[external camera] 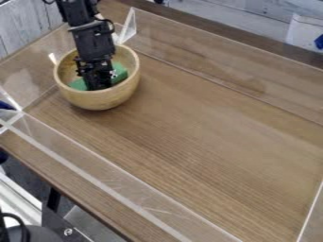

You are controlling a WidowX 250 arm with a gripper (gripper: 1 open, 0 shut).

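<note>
A wooden bowl (pixel 94 96) sits at the upper left of the table. Inside it lies a green object (pixel 117 74), partly covered by the black gripper (pixel 96 77), which reaches down into the bowl from the top. Its fingers are dark and bunched over the green object, so their state and whatever is between them cannot be made out.
The wooden table (pixel 202 142) is bare across the middle and right. A clear plastic barrier runs along its front left edge, with dark items beyond at the lower left. A white and blue object (pixel 304 35) stands at the top right.
</note>
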